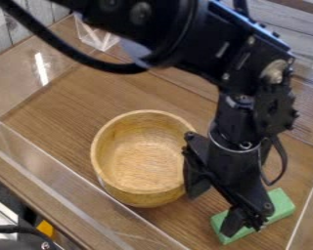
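Observation:
My black gripper [225, 195] hangs low at the right of the camera view, fingers spread open, its lower finger over a flat green block [270, 210] on the wooden table. The green block is partly hidden by the gripper; whether they touch I cannot tell. Just left of the gripper is an empty wooden bowl [133, 156].
The wooden table [55, 107] is bare left of and just behind the bowl, but a clear plastic container stands farther back. A clear edge strip runs along the front left, and a white wall stands at the back, partly hidden by the arm.

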